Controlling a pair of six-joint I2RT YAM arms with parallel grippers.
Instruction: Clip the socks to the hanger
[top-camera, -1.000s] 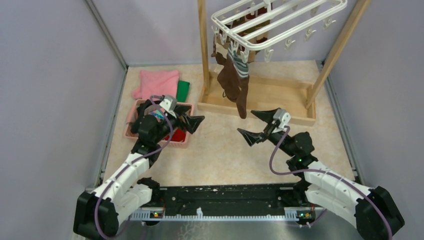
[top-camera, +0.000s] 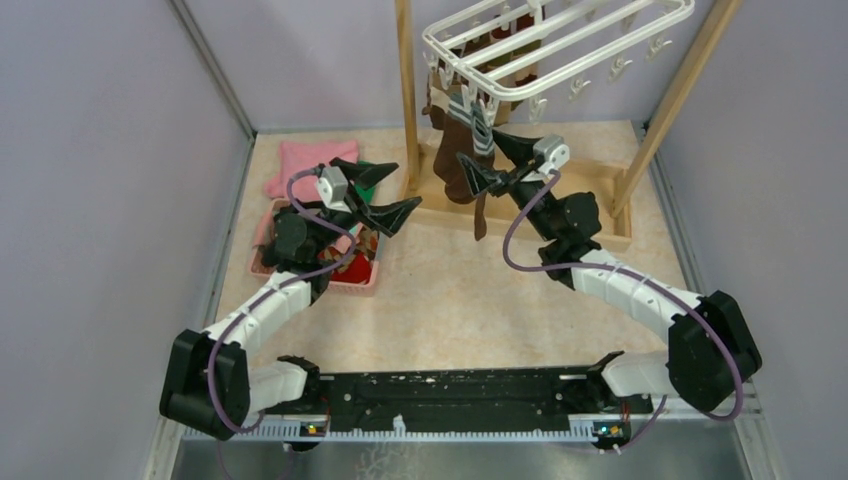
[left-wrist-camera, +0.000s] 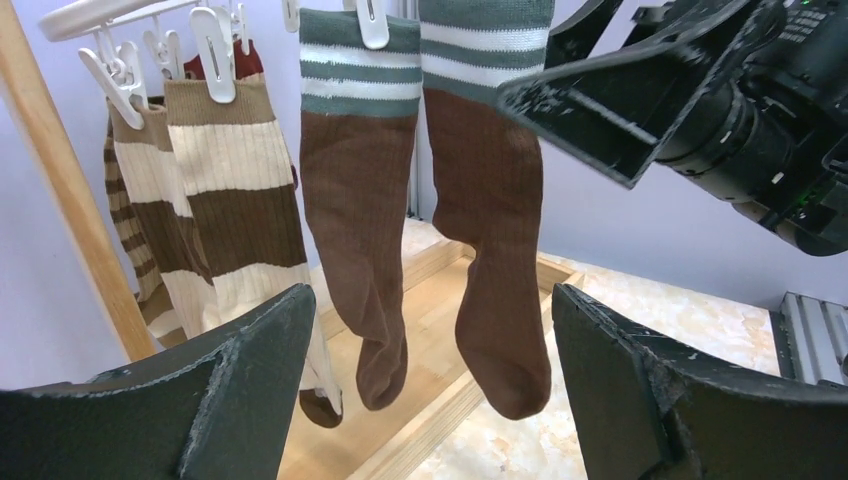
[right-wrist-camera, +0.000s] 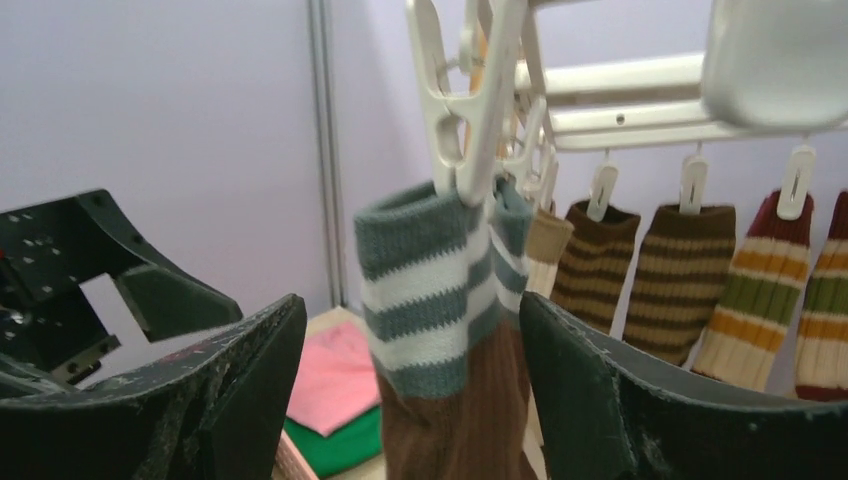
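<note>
Two brown socks with grey-and-white striped cuffs hang at the front left of the white hanger (top-camera: 560, 50). In the left wrist view the left brown sock (left-wrist-camera: 358, 200) has a white clip on its cuff; the top of the right brown sock (left-wrist-camera: 485, 180) is cut off by the frame. In the right wrist view a clip (right-wrist-camera: 465, 130) meets the nearer striped cuff (right-wrist-camera: 415, 290). My right gripper (top-camera: 478, 155) is beside these socks, fingers apart, the cuff showing between them without visible contact. Farther left, my left gripper (top-camera: 405, 186) is open and empty, over the basket's right side.
Striped socks (left-wrist-camera: 240, 190) hang from other clips, with more (right-wrist-camera: 750, 310) at the back. A pink basket (top-camera: 365, 288) of socks stands left, near a pink cloth (top-camera: 300, 160). Wooden posts (top-camera: 665, 100) flank the hanger. The front middle of the table is clear.
My right gripper has moved up and forward to the striped cuffs. The left gripper rose with its fingers apart. The hanging brown socks have swung a little.
</note>
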